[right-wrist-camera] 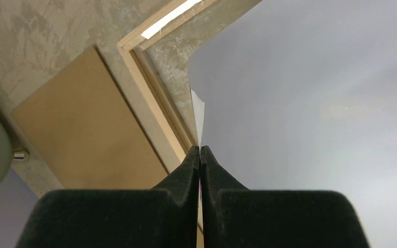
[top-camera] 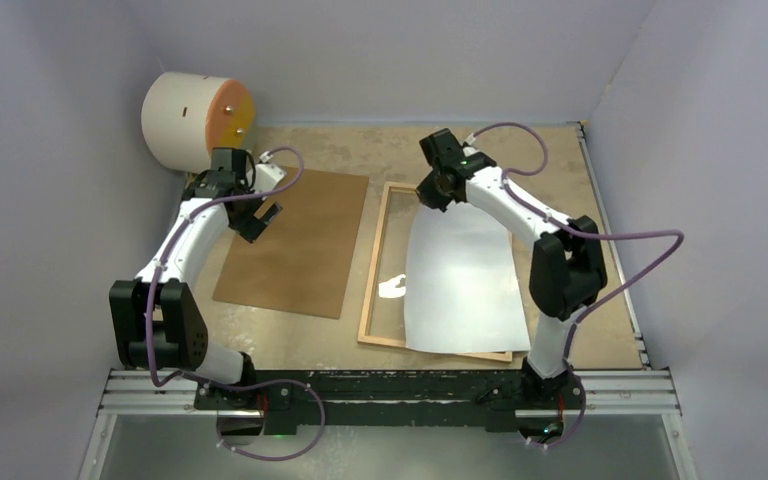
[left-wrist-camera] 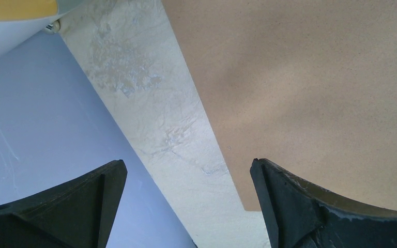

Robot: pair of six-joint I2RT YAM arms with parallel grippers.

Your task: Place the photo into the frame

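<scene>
A white sheet, the photo's blank side, lies slanted over the wooden frame. It covers most of the frame's right part and reaches past its lower right corner. At the frame's far left corner my right gripper is shut on the photo's edge. Up close in the right wrist view, the sheet's edge runs into the closed fingertips, beside the frame's wooden rim. My left gripper stands open above the brown backing board, with nothing between its fingers.
A white drum with an orange and yellow end stands at the back left. Bare table shows to the right of the frame, and a narrow strip separates frame and board.
</scene>
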